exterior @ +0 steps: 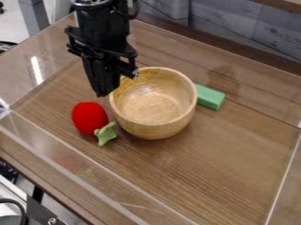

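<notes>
My gripper (104,86) hangs from the black arm over the left rim of a wooden bowl (153,105), above a red round object (90,116) with a pale green piece (106,134) at its lower right. The red object rests on the wooden table, left of the bowl. Whether the fingers are open or shut is hard to tell; nothing held shows.
A green block (209,97) lies just right of the bowl. The table (223,176) is clear at the front and right. A dark cable (10,209) is at the lower left edge.
</notes>
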